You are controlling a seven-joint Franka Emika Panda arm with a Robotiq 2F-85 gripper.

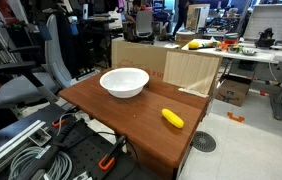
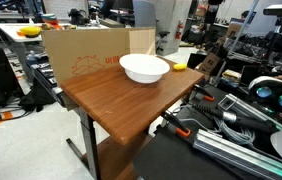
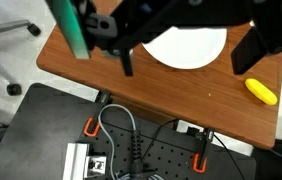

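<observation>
A white bowl (image 1: pixel 124 82) rests on the brown table (image 1: pixel 141 112), toward its back left in exterior view 1. The yellow, banana-like object (image 1: pixel 172 118) lies apart from it, near the table's right front. From the wrist view, my gripper is open above the table, its dark fingers (image 3: pixel 121 60) wide apart with nothing between them. Part of the bowl (image 3: pixel 186 46) shows between and beyond the fingers, and the yellow object (image 3: pixel 261 92) is off to the right. The gripper's upper parts hide the bowl's far side.
Cardboard panels (image 2: pixel 91 52) stand along one table edge. Orange-handled clamps (image 3: pixel 200 162) grip the edge nearest the robot base, where cables (image 3: pixel 136 140) lie. Bare tabletop surrounds the bowl and the yellow object.
</observation>
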